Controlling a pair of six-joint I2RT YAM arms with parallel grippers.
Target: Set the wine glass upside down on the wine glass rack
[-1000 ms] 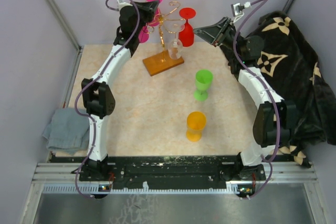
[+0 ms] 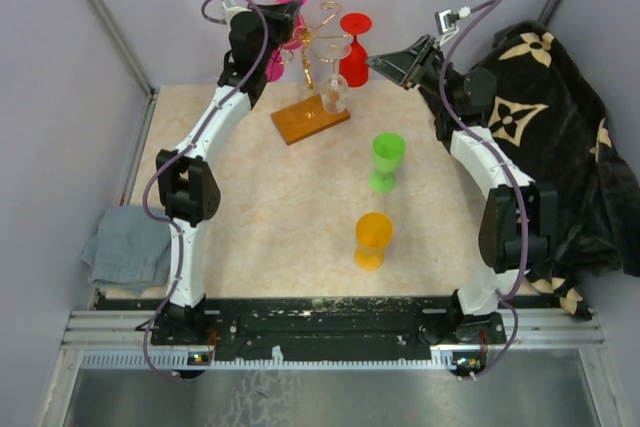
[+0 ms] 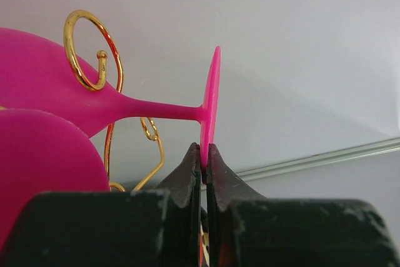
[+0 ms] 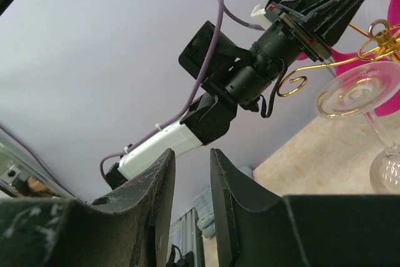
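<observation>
A gold rack (image 2: 308,67) on a wooden base (image 2: 310,122) holds upturned glasses: pink, a clear one (image 2: 334,92) and a red one (image 2: 354,62). My left gripper is shut on the base of a pink glass (image 3: 211,85); its stem runs sideways past a gold loop (image 3: 94,48), bowl at the left. Another pink bowl (image 3: 44,167) fills the lower left of that view. My right gripper hangs open and empty right of the rack, facing the left arm.
A green goblet (image 2: 388,157) and an orange goblet (image 2: 372,239) stand on the table. A grey cloth (image 2: 125,247) lies at the left, a black patterned fabric (image 2: 575,167) at the right. The table's left middle is clear.
The pink glass at my left gripper has shifted very slightly in the top view. My right arm has moved a little to the left.
</observation>
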